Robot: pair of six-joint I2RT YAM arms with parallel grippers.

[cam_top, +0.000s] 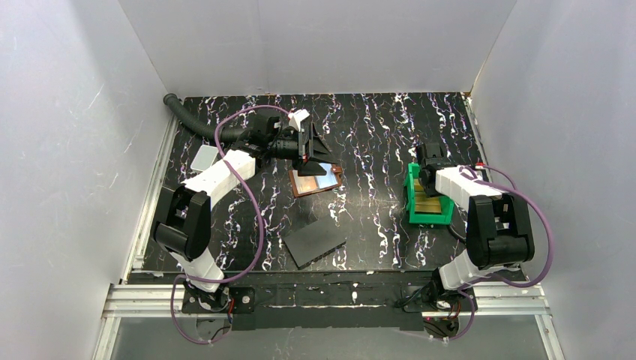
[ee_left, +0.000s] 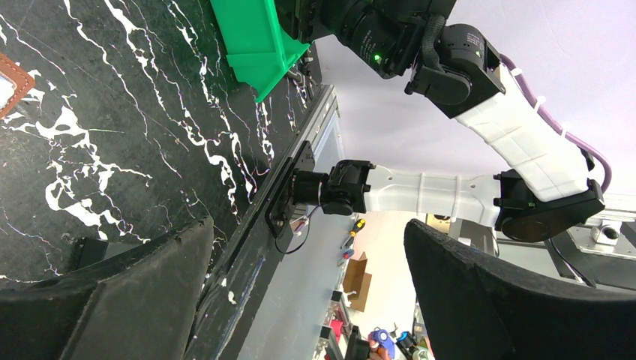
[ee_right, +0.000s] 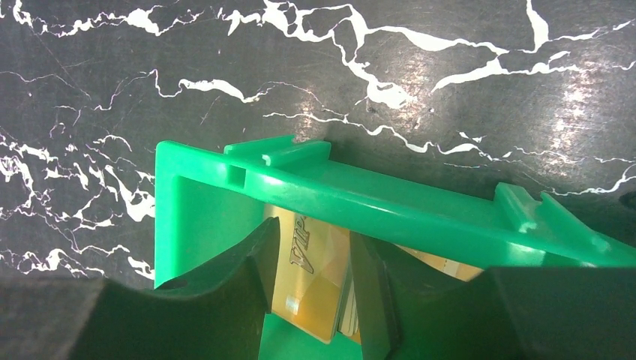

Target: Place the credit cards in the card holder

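In the right wrist view a gold card (ee_right: 307,279) marked "VIP" stands in the green bin (ee_right: 167,217), more cards (ee_right: 349,309) beside it. My right gripper reaches into the bin, its fingers partly open with the gold card in the gap; whether the fingers touch it cannot be told. The brown card holder (cam_top: 305,186) lies on the table at left centre, light cards showing in it. Its corner (ee_left: 21,81) enters the left wrist view. Above the holder my left gripper hangs wide open and empty.
A dark grey flat panel (cam_top: 315,242) lies near the front edge. At the far left are a white rectangular item (cam_top: 204,158) and a black hose (cam_top: 193,124). Between holder and bin the marbled table (cam_top: 375,180) is clear.
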